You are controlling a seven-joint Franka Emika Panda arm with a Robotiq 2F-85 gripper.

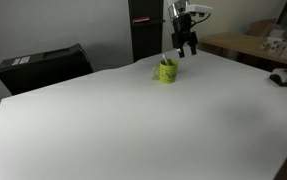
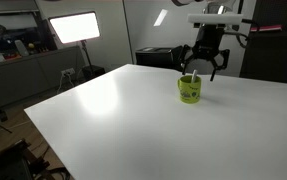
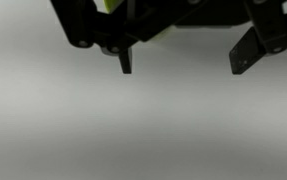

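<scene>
A yellow-green mug (image 1: pixel 168 72) stands upright toward the back of the white table, with a light-coloured stick-like item (image 2: pixel 194 77) poking out of its top. In exterior view 1 my gripper (image 1: pixel 186 53) hangs open, above and just right of the mug. Exterior view 2 has the gripper (image 2: pixel 203 72) over the mug (image 2: pixel 190 93), its fingers spread about the rim in that line of sight. The wrist view shows the spread fingers of the gripper with nothing held between them. A sliver of yellow-green shows at the top there, mostly hidden behind the gripper.
A black box-like device (image 1: pixel 44 70) sits at the back left. A small dark object (image 1: pixel 284 78) lies at the right, near a wooden surface (image 1: pixel 238 44). The table's middle and front (image 1: pixel 103 130) are clear.
</scene>
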